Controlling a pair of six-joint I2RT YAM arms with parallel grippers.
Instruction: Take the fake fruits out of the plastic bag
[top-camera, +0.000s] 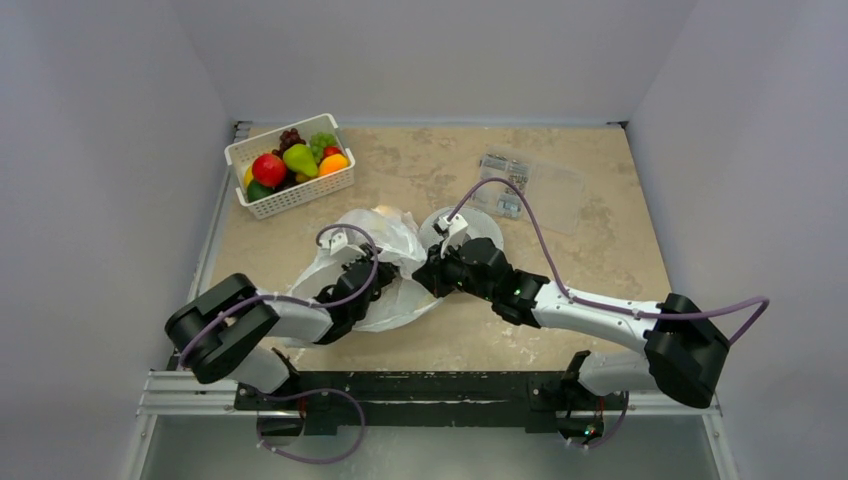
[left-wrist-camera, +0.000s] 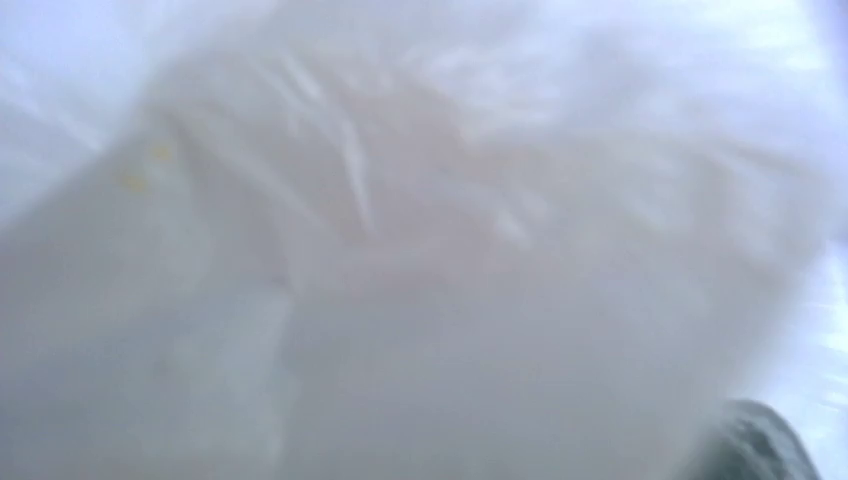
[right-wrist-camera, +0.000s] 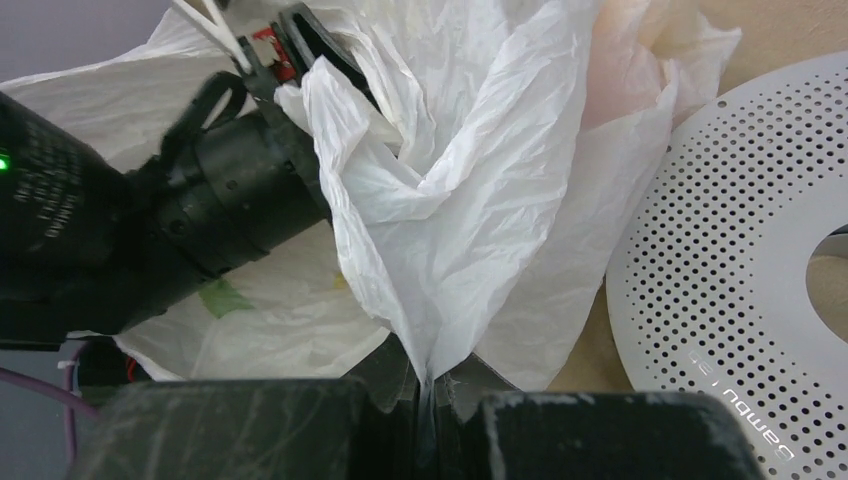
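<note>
The crumpled white plastic bag (top-camera: 390, 232) lies open at the middle front. My left gripper (top-camera: 377, 262) is inside it, largely hidden; the left wrist view (left-wrist-camera: 420, 250) is filled with blurred bag, so whether its fingers grip anything cannot be seen. My right gripper is shut on a pinched fold of the bag, beside the left one. Small green and yellow items (right-wrist-camera: 225, 298) show faintly inside the bag, and a pale pink shape (right-wrist-camera: 625, 70) shows through it at the back.
A white basket (top-camera: 296, 198) of assorted fruits stands at back left. A perforated white disc (right-wrist-camera: 720, 250) lies right of the bag, with a clear compartment box (top-camera: 505, 175) behind it. Table is free at the right.
</note>
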